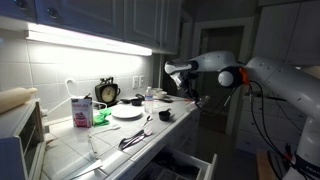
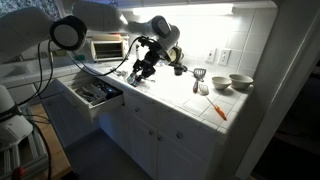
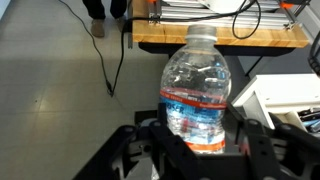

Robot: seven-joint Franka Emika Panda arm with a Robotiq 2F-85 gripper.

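Note:
A clear plastic bottle (image 3: 196,72) with a red and blue label fills the middle of the wrist view, its cap toward the top. Dark parts of my gripper flank its lower end, and I cannot tell from this angle how firmly they meet it. In exterior view 1 my gripper (image 1: 187,88) is at the far end of the counter, small and dark. Exterior view 2 has the gripper (image 2: 147,65) low over the counter, near its front edge above the open drawer. Its fingers are too small there to read.
Another clear bottle (image 1: 149,100), a white plate (image 1: 127,110) and a dark-handled pan (image 1: 165,115) occupy the counter. An open drawer (image 2: 92,94) juts out below. Bowls (image 2: 240,81) and utensils stand toward the right end in exterior view 2.

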